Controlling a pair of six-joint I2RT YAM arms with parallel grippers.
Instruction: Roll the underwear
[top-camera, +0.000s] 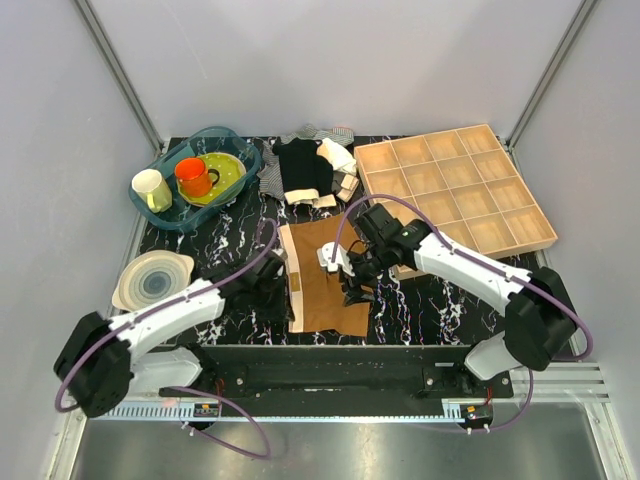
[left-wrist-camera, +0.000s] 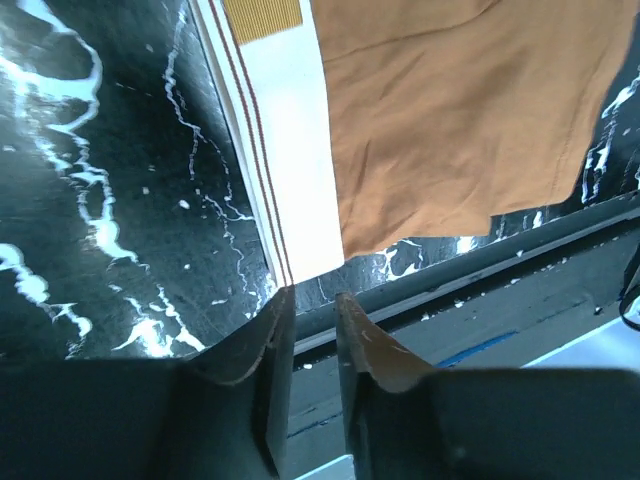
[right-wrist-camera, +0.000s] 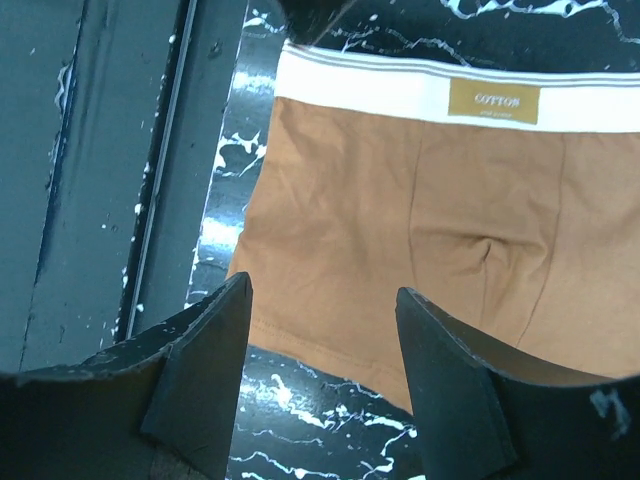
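Note:
The brown underwear (top-camera: 328, 290) lies flat and unrolled on the dark marbled table, its white waistband (top-camera: 294, 285) along the left side. In the left wrist view, my left gripper is narrowly open at the near end of the waistband (left-wrist-camera: 300, 170). One fingertip is right by the waistband's corner; nothing shows clamped in the gap. Over the near leg of the underwear (right-wrist-camera: 340, 200), my right gripper stands open, its fingers wide apart with nothing gripped. The cloth is smooth apart from small creases. In the top view the arms partly cover it.
Dark and striped folded clothes (top-camera: 303, 165) lie behind the underwear. A teal basket (top-camera: 172, 218) with cups and a plate stands back left, a stack of dishes nearer. An empty wooden compartment box (top-camera: 470, 190) fills the back right.

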